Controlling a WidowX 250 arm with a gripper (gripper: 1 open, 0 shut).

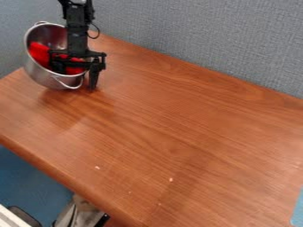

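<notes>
A steel pot (60,78) with wire handles is tipped towards the right at the table's back left, with red material (41,52) inside it. My black gripper (80,67) is down at the pot's right side, over its opening and in front of the red material. Whether its fingers are open or shut, or hold anything, is hard to make out.
The wooden table (178,133) is bare across the middle and right. A grey padded wall (213,35) runs along the back. Blue floor shows past the near left edge.
</notes>
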